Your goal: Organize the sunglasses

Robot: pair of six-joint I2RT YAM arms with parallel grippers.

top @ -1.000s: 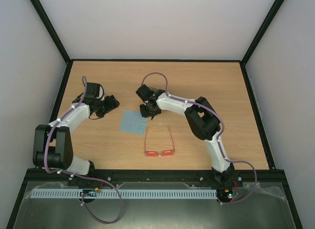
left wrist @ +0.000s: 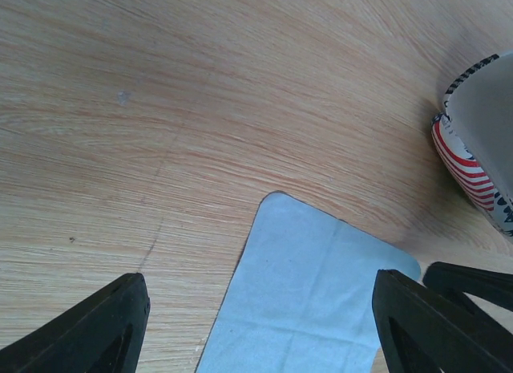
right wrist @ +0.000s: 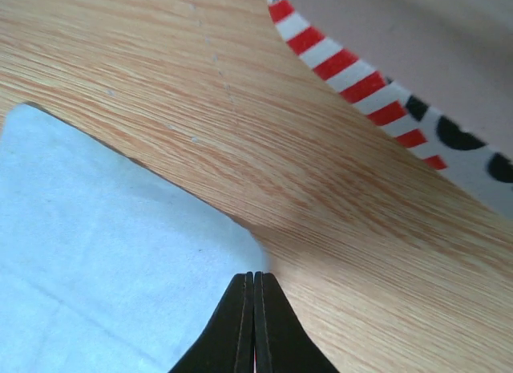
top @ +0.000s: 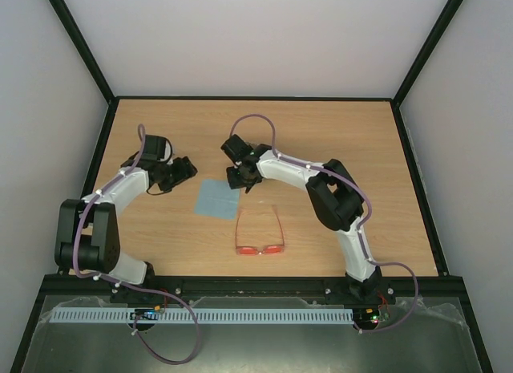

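Note:
A light blue cloth point(top: 213, 203) lies flat on the table, left of centre in the top view. In front of it rest red-lensed glasses point(top: 273, 249), their arms unfolded toward the back. My right gripper is shut at the corner of the cloth point(right wrist: 104, 245), with no cloth between its fingers; the corner lies just outside the tips. My left gripper hangs open and empty above the table, the cloth point(left wrist: 313, 277) showing between its fingers. A patterned case point(left wrist: 471, 174) with red stripes and a grey inside stands beyond my right gripper.
Largely hidden by the right arm point(top: 290, 172) in the top view is the case. Bare wood point(top: 361, 140) fills the right and back of the table. Black beams and pale walls bound the workspace.
The fingers of my right gripper closed at the corner of the cloth but missed it. My right gripper rose slightly. The left arm shifted very slightly; the glasses stayed put.

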